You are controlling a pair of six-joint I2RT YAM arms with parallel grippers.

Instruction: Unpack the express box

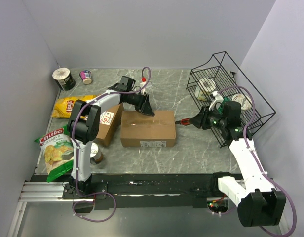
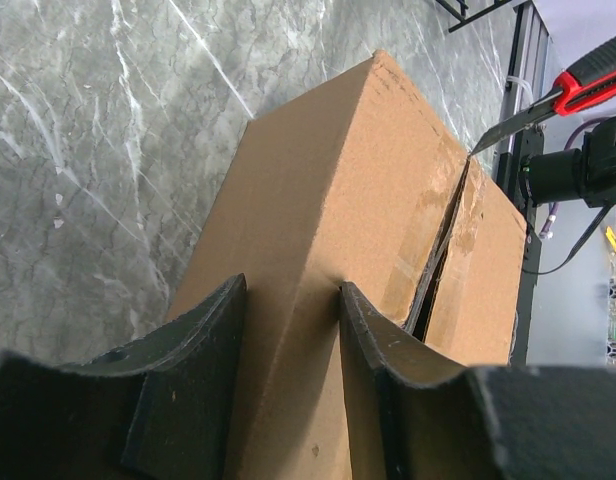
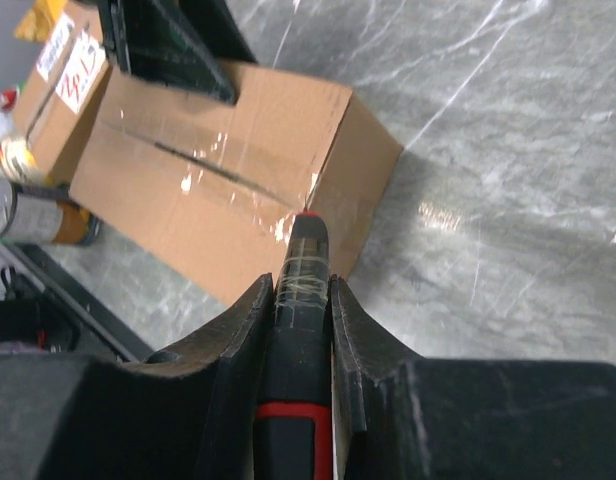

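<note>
A taped cardboard box [image 1: 147, 132] lies mid-table, its top seam slit and parted in the left wrist view. My left gripper grips over the box's back edge at its upper left, fingers part open around the cardboard; whether it clamps is unclear. My right gripper [image 1: 201, 120] is shut on a red-and-black box cutter [image 2: 583, 82], whose blade [image 2: 508, 127] meets the seam at the box's right end.
A second box [image 1: 106, 129], chip bags [image 1: 57, 150], cans [image 1: 63, 77] and tubs crowd the left. A black wire rack [image 1: 228, 81] stands at the back right. Bare table lies behind and before the box.
</note>
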